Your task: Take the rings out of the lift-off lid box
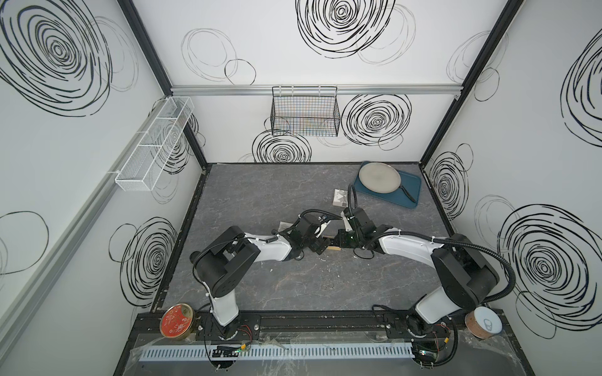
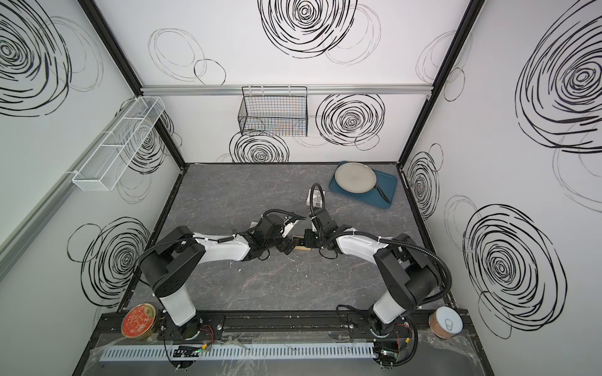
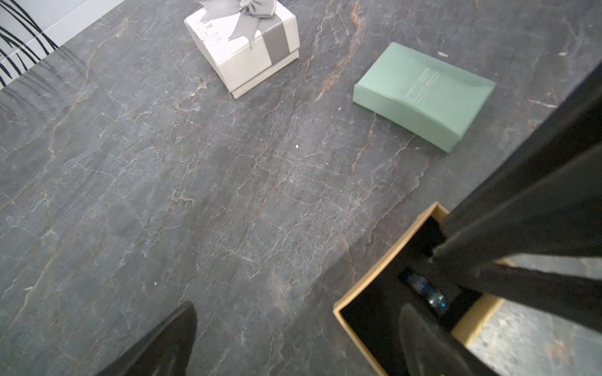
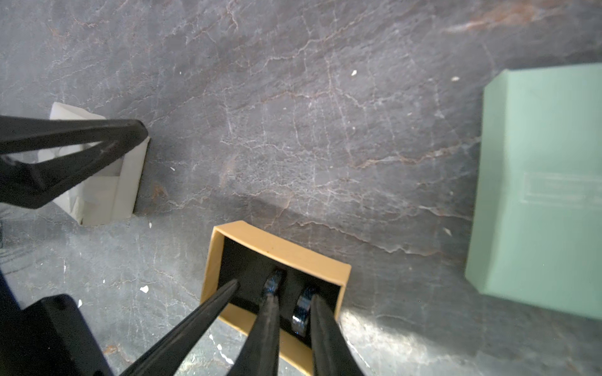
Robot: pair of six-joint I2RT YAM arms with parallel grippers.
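An open kraft box [image 4: 282, 250] with black lining sits on the table between the arms, holding two dark glittery rings [image 4: 303, 310]. In the left wrist view my right gripper's dark fingers reach down into the box; their opening is hard to judge. My left gripper is open beside the box, nothing held. A green lid [image 3: 424, 94] lies on the table apart from the box, and a white box with grey bow [image 3: 244, 50] stands near it.
A pan [image 1: 379, 177] rests on a blue tray [image 1: 407, 199] at the back right. Wire baskets hang on the back and left walls. The back left of the table is clear.
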